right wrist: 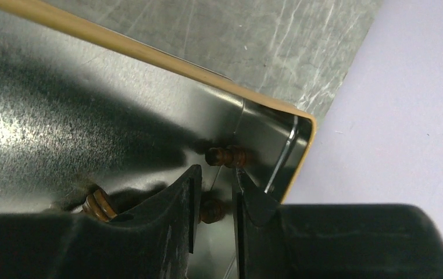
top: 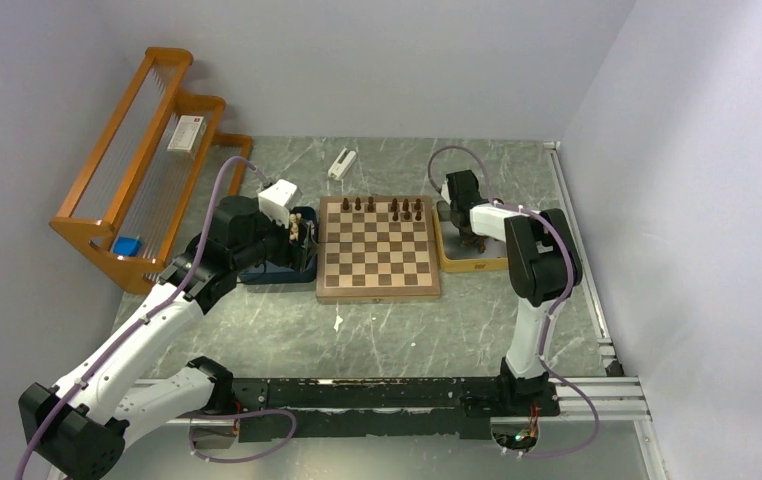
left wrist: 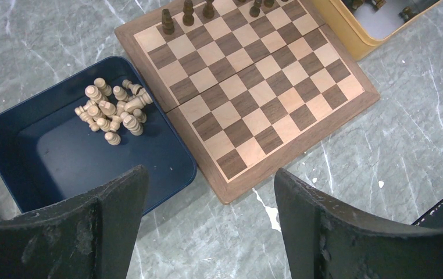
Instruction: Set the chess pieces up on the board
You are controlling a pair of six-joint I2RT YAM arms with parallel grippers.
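The chessboard (top: 377, 283) lies mid-table, with several dark pieces (top: 406, 204) standing along its far side. Light pieces (left wrist: 111, 107) are heaped in the navy tray (left wrist: 62, 168) left of the board. Above that tray and the board's near-left corner, my left gripper is open and empty. In the yellow box (top: 477, 265) on the right, my right gripper is down low with its fingers part open. A dark piece (right wrist: 212, 211) shows in the gap between them, clear of the right-hand finger. Another dark piece (right wrist: 228, 156) lies just beyond the fingertips.
A further dark piece (right wrist: 99, 204) lies in the box left of the right gripper. The box rim (right wrist: 207, 75) and the right-hand wall (right wrist: 393, 116) are close to it. A wooden rack (top: 117, 210) stands at the left. Table space in front of the board is clear.
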